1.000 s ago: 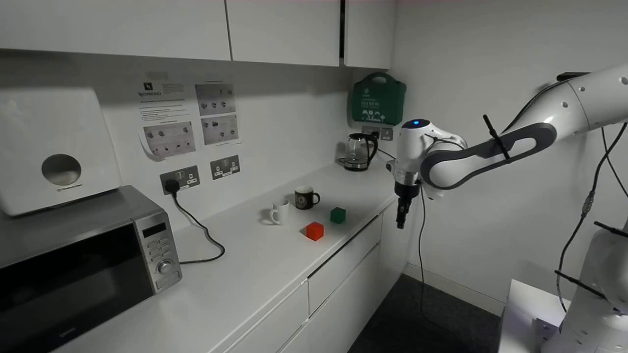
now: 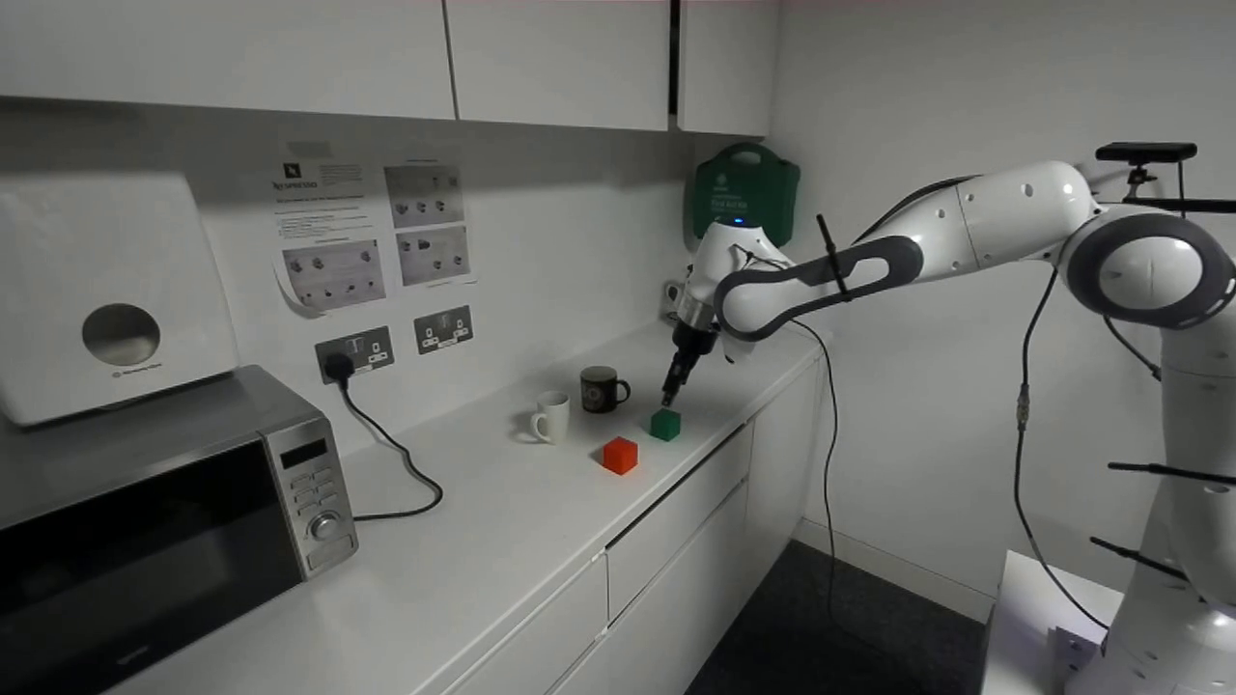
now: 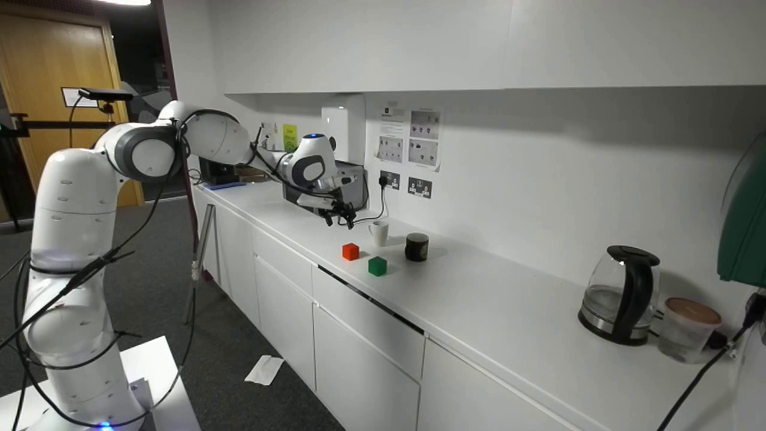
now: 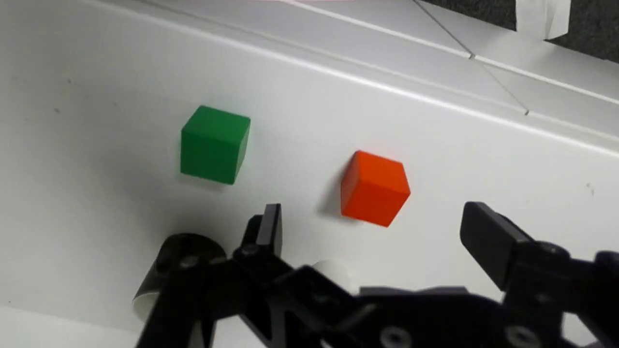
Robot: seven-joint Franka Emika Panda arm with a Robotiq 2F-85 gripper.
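My gripper is open above the counter, with nothing held between its wide-spread fingers. In the wrist view a red-orange cube (image 4: 377, 188) lies on the counter below, in line with the gap between the fingertips. To its left sits a green cube (image 4: 213, 145), outside the span of the fingers. Seen from exterior view 2, the gripper (image 3: 340, 222) hangs well above the counter near the red-orange cube (image 3: 350, 251). The green cube (image 3: 377, 266) rests a little apart from the red-orange one.
Behind the cubes stand a white mug (image 3: 379, 233) and a black mug (image 3: 416, 247), both close to the gripper's workspace. Farther along are a glass kettle (image 3: 621, 294) and a lidded jar (image 3: 687, 330). A microwave (image 2: 174, 486) occupies the other end. The counter's front edge runs near the cubes.
From beyond the counter's front edge, my arm has swung in over the counter, and the gripper is now tilted near the cubes. Cubes and mugs have not moved.
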